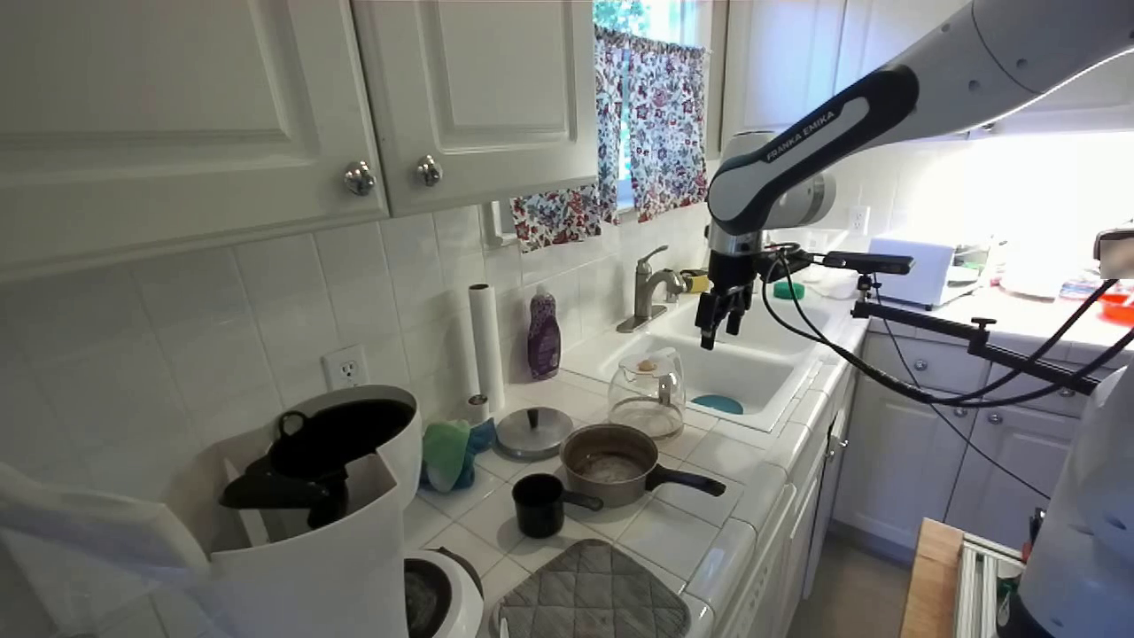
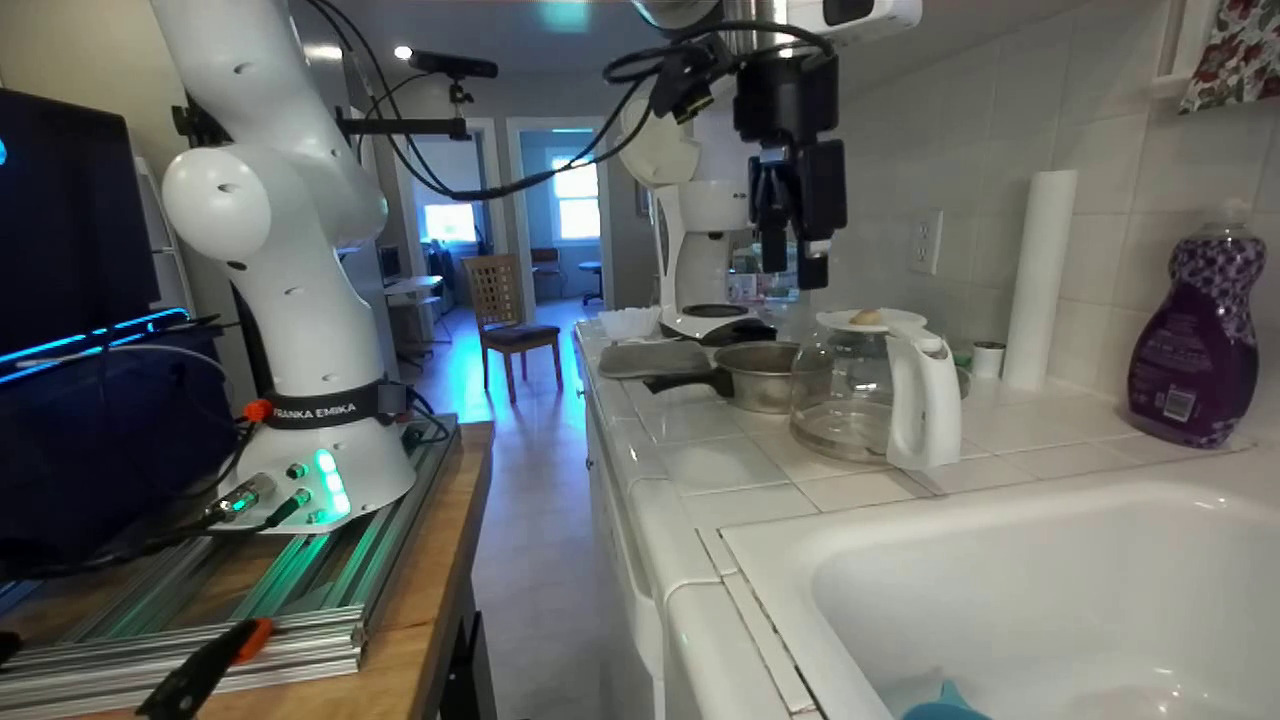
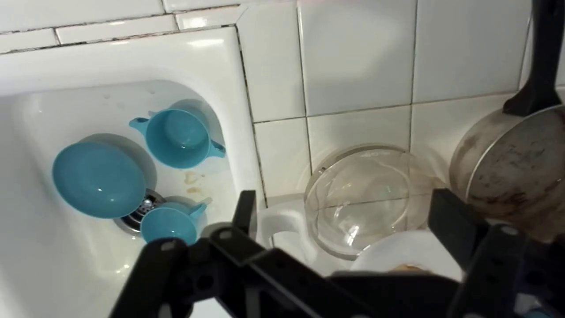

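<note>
My gripper [image 1: 720, 330] hangs in the air above the sink edge and counter, its fingers apart and empty. In the wrist view its dark fingers [image 3: 244, 212] spread wide over a clear glass carafe [image 3: 365, 201] with a white lid and handle. The carafe stands on the tiles beside the sink, well below the fingertips. Inside the sink [image 3: 222, 69] lie a blue bowl [image 3: 99, 179] and two blue cups, one [image 3: 180, 137] near the front corner and another [image 3: 168, 223] by the drain, partly covered by the gripper.
Left of the carafe in exterior view 1 are a saucepan [image 1: 609, 468], a black cup [image 1: 539, 505], a metal lid [image 1: 533, 431] and a grey pot holder [image 1: 595, 595]. A purple soap bottle [image 1: 543, 335] and faucet [image 1: 643, 287] stand along the wall.
</note>
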